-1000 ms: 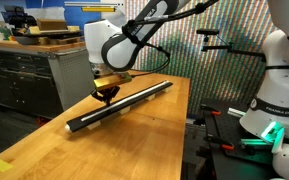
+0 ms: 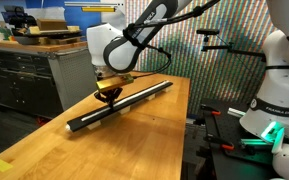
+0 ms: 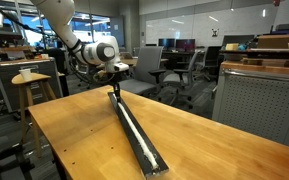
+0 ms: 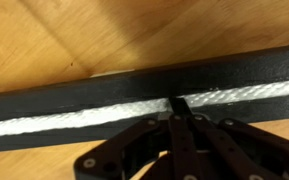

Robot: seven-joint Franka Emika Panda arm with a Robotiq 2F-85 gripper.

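A long black channel (image 2: pixel 85 121) lies on the wooden table, with a white braided rope (image 4: pixel 79 117) stretched along its groove. In exterior view 2 the channel (image 3: pixel 148 158) runs from the near right back toward the arm, and the rope (image 3: pixel 136 133) shows as a pale line inside it. My gripper is shut, its narrow fingertips down at the groove on the rope. No rope shows pinched between them; the gripper body covers part of the channel. From the side, the gripper (image 2: pixel 110 104) stands over the channel's nearer half.
Bare wooden tabletop (image 2: pixel 134 150) lies on both sides of the channel. A grey cabinet (image 3: pixel 259 100) stands behind the table. At the right of exterior view 1 is a second white arm (image 2: pixel 274 95), away from the channel.
Over the last second my gripper appears to have come down slightly onto the channel. The channel looks unmoved.
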